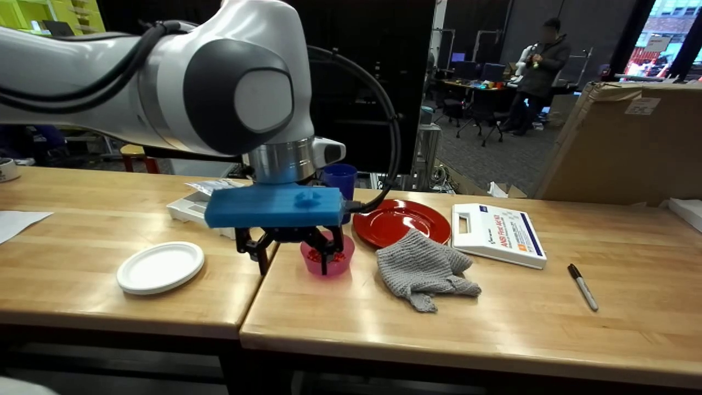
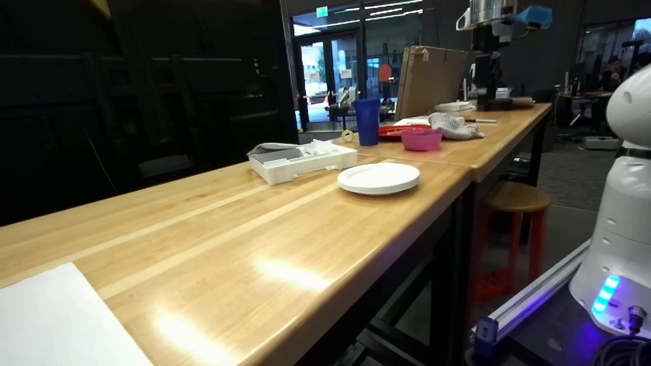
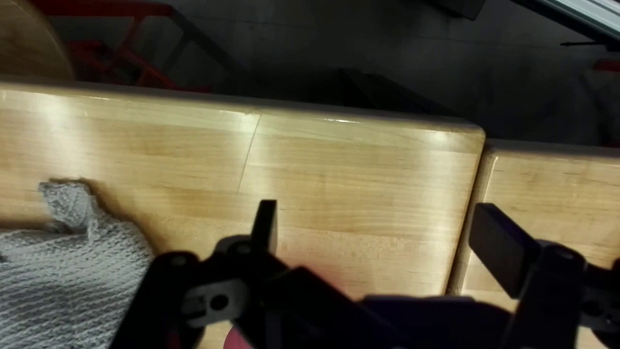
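Observation:
My gripper (image 1: 294,266) hangs above the table, its two black fingers wide apart and nothing between them. Behind its right finger in exterior view 1 is a pink bowl (image 1: 339,264) with small red pieces inside, partly covered by the gripper. The wrist view has bare wood between the fingers, with only a sliver of the pink bowl (image 3: 236,340) at the bottom edge. A crumpled grey knit cloth (image 1: 421,266) lies to the bowl's right. Left of the table seam rests a white plate (image 1: 161,267).
A red plate (image 1: 402,223), a blue cup (image 1: 340,178) and a white first aid case (image 1: 498,233) stand toward the back. An open white box (image 2: 305,159) sits behind the white plate. A marker (image 1: 583,287) lies at right. The table's front strip is clear.

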